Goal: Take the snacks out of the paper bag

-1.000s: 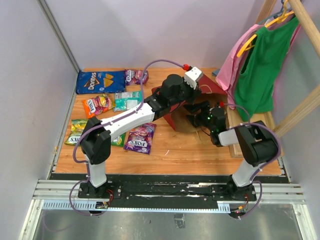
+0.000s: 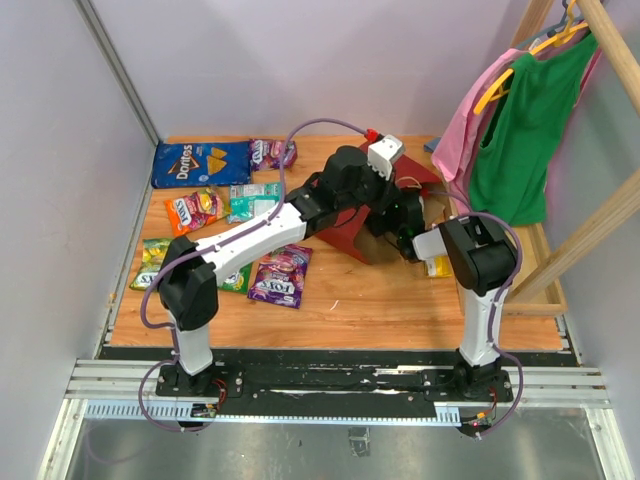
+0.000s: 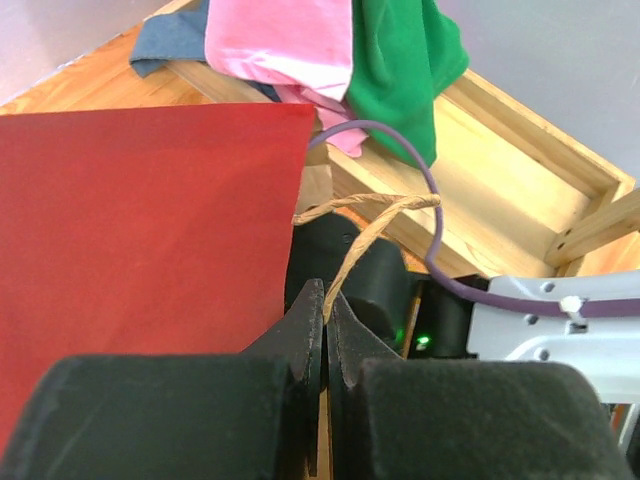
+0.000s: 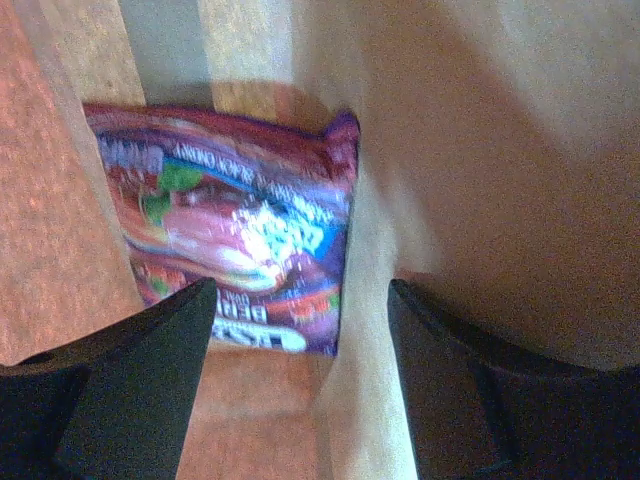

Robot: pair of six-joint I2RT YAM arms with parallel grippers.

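The red paper bag [image 2: 345,235] lies opened on the table, with my left gripper at its top edge, shut, the twisted handle [image 3: 390,210] by its fingertips; I cannot tell whether it is between them. In the top view my right gripper is inside the bag, largely hidden. In the right wrist view its fingers [image 4: 302,320] are parted, the gap [image 4: 130,410] empty, facing a purple snack pack [image 4: 220,220] against the bag's inner paper.
Several snacks, including Doritos [image 2: 200,163] and a purple bag [image 2: 280,275], lie at left. A wooden rack [image 2: 535,300] with hanging clothes borders the right. The front middle of the table is clear.
My right arm has shifted from the right, its gripper moving further into the bag. The left arm holds nearly the same place.
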